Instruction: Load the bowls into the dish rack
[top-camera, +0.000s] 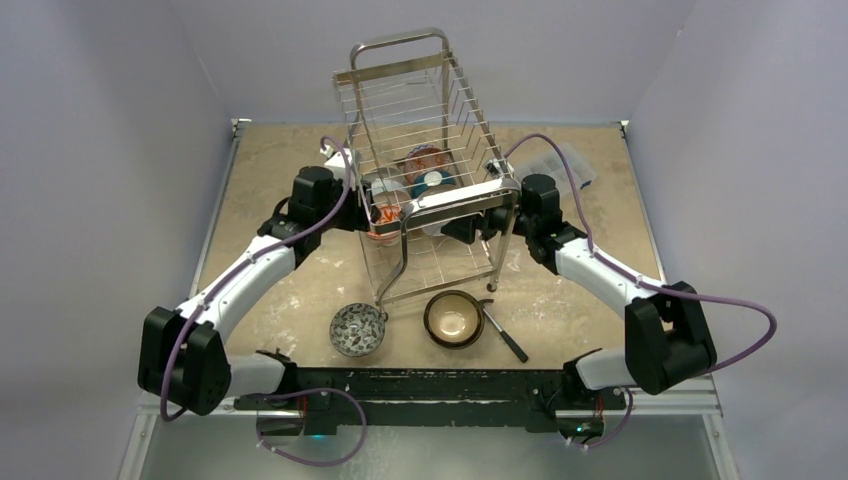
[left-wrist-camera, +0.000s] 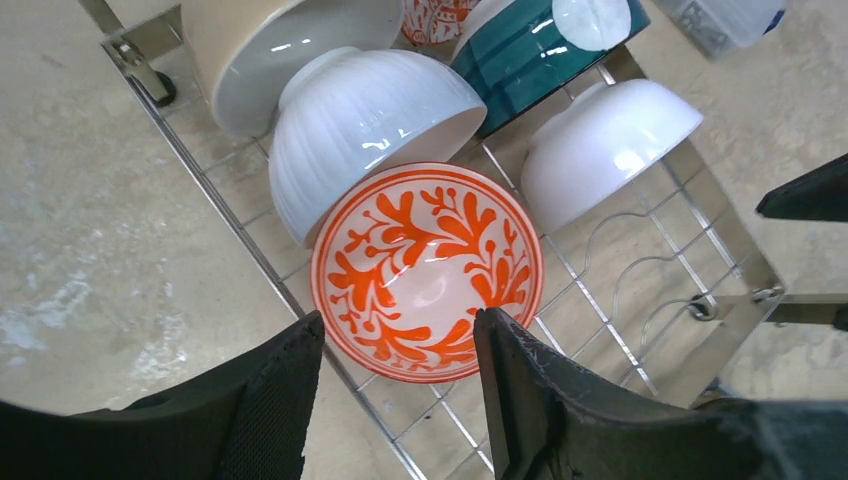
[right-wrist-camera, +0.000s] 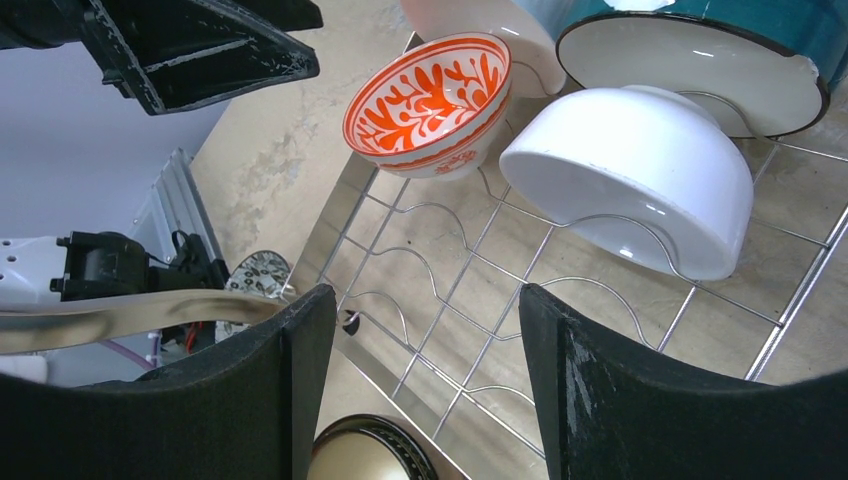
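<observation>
An orange-patterned bowl (left-wrist-camera: 425, 270) leans in the lower tier of the metal dish rack (top-camera: 395, 290), against a ribbed white bowl (left-wrist-camera: 365, 125). In the left wrist view my left gripper stands open over the orange bowl's near rim, nothing gripped. A plain white bowl (right-wrist-camera: 640, 175) sits tilted in the rack's other row, in front of a teal bowl (right-wrist-camera: 705, 60). My right gripper is open and empty, above bare rack wires. On the table before the rack are a grey patterned bowl (top-camera: 357, 330) and a dark-rimmed bowl (top-camera: 453, 319).
A beige bowl (left-wrist-camera: 245, 50) and another red-patterned bowl (top-camera: 427, 160) are farther back in the rack. The rack's upper tier (top-camera: 405, 100) overhangs both grippers. A dark-handled utensil (top-camera: 508, 338) lies beside the dark-rimmed bowl. Behind right is a clear container (top-camera: 560, 168).
</observation>
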